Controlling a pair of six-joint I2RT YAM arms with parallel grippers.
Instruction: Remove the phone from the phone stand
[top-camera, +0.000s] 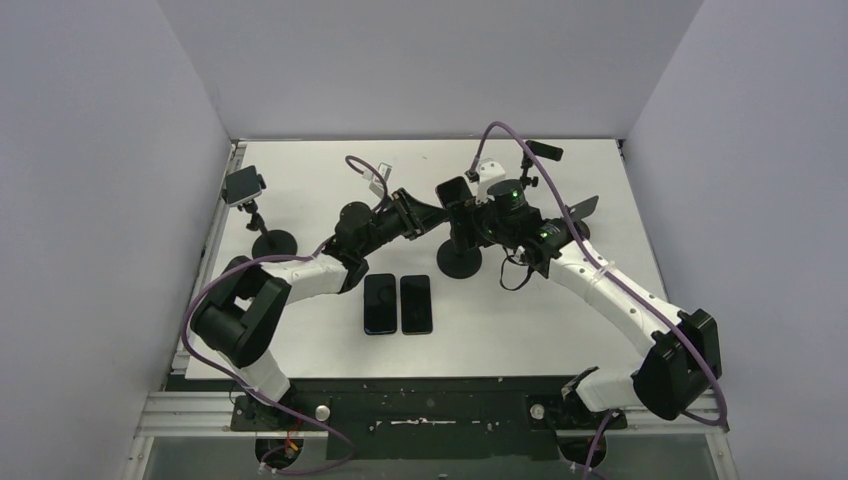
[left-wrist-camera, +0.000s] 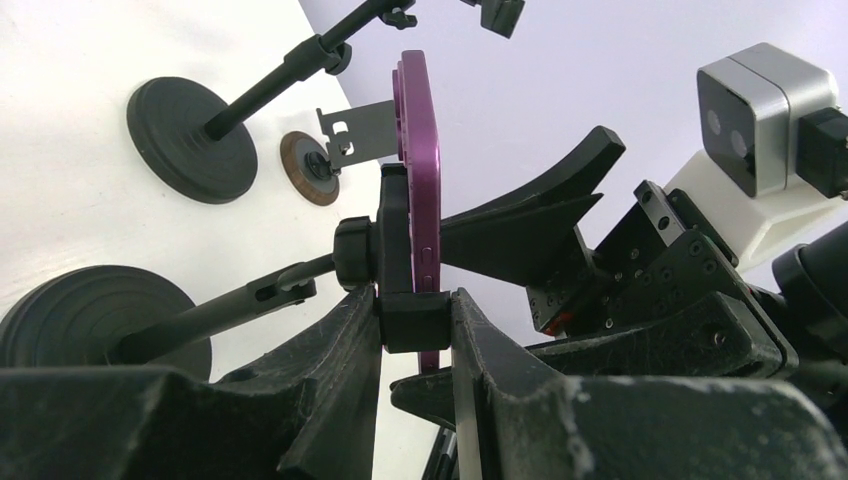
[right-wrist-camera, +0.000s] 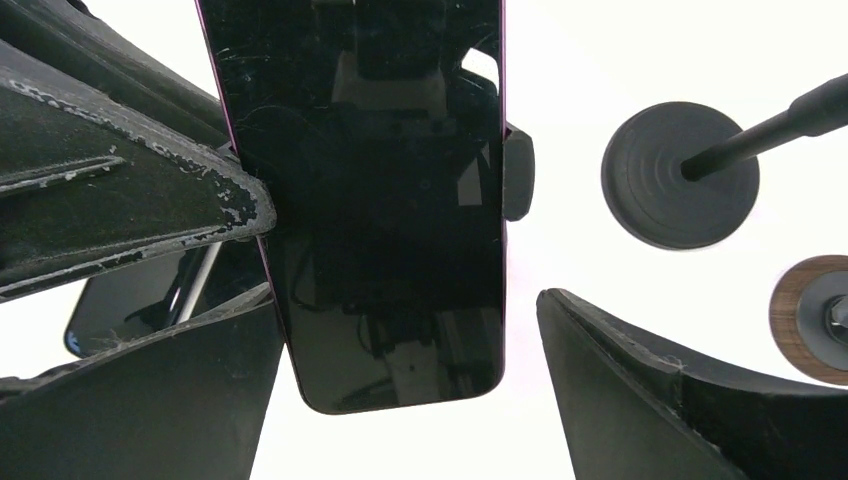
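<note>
A dark-screened phone (right-wrist-camera: 370, 190) with a purple edge (left-wrist-camera: 425, 170) stands upright in the holder (left-wrist-camera: 395, 225) of a black phone stand whose round base (top-camera: 459, 262) is at mid-table. My left gripper has its fingers on either side of the holder's lower black block (left-wrist-camera: 415, 322). Whether they press on it or stand just clear, I cannot tell. My right gripper is open, its fingers to either side of the phone's lower half. A gap shows between its right finger and the phone. A left-gripper finger (right-wrist-camera: 200, 190) overlaps the phone's left edge.
Two dark phones, one left (top-camera: 380, 304) and one right (top-camera: 416, 305), lie flat at the front. Other stands are at far left (top-camera: 274, 243), back right (top-camera: 543, 150) and right (top-camera: 583, 207). The front right of the table (top-camera: 550, 335) is otherwise clear.
</note>
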